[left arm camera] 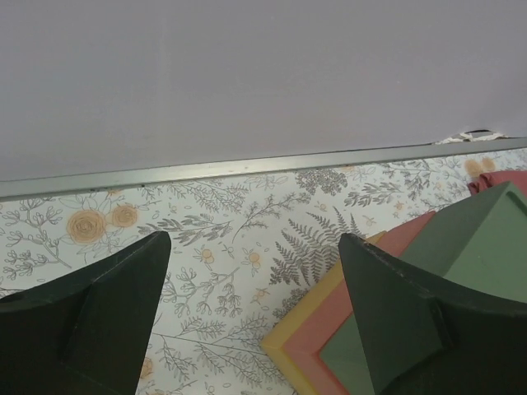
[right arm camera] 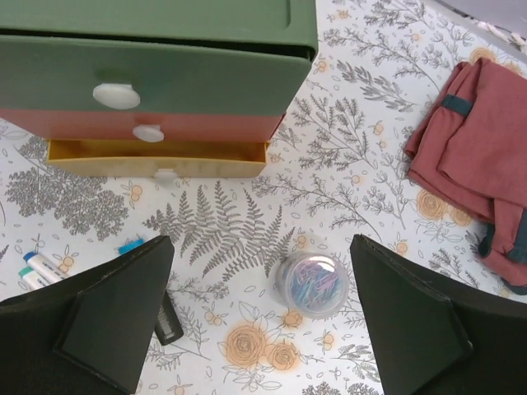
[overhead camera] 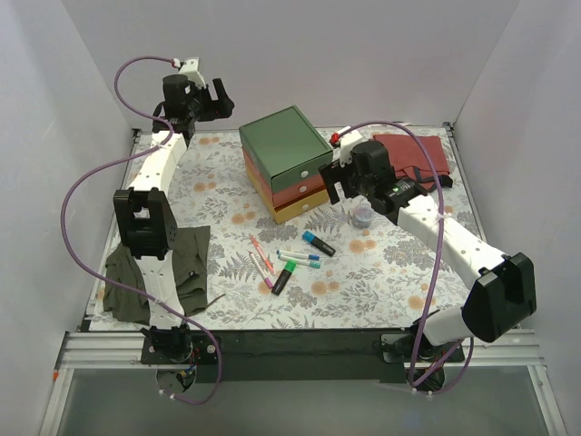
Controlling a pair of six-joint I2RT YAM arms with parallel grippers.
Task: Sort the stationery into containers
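Note:
A drawer box (overhead camera: 287, 150) with green, red and yellow tiers stands at the back middle; its yellow bottom drawer (right arm camera: 202, 167) is pulled slightly out. On the cloth in front lie several markers, among them a black one with a blue cap (overhead camera: 319, 243), a black one with a green cap (overhead camera: 283, 278) and a pink-white one (overhead camera: 260, 271). A clear round container (right arm camera: 313, 284) with small coloured pieces inside sits right of them. My left gripper (overhead camera: 221, 100) hangs open and empty left of the box. Open and empty too, my right gripper (overhead camera: 331, 183) is at the box's front right corner.
A folded red cloth (overhead camera: 413, 156) with a dark strap lies at the back right. Dark green fabric (overhead camera: 188, 268) covers the front left, under the left arm. The patterned table's front right area is clear.

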